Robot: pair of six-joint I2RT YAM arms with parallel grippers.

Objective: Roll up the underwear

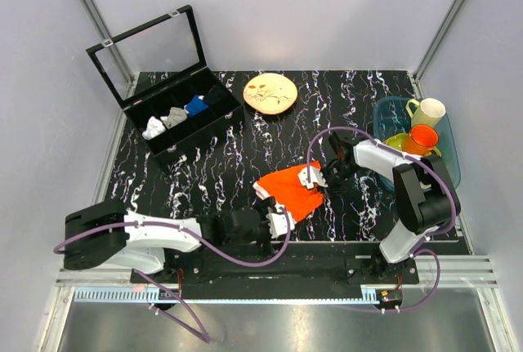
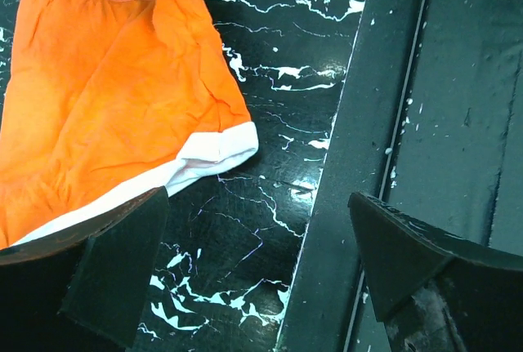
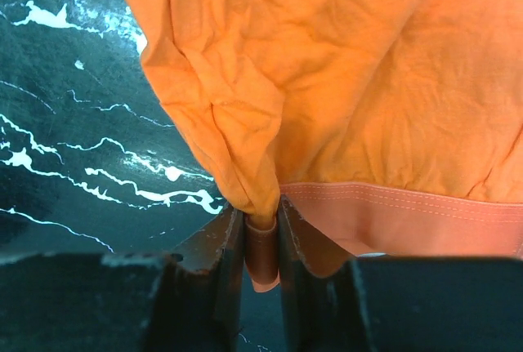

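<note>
The orange underwear lies spread on the black marbled table, its white-edged leg side facing left and front in the top view. My right gripper is shut on a bunched corner of its waistband, and the rest of the orange waistband stretches off to the right in that view. Over the front of the garment, near the table's front edge, my left gripper stands open. Between its fingers only table and edge show. The white hem lies just beyond the left finger.
At the back left, an open black box holds small folded cloths in compartments. A yellow plate lies at the back. On the right, a teal bin holds an orange mug and a cream mug.
</note>
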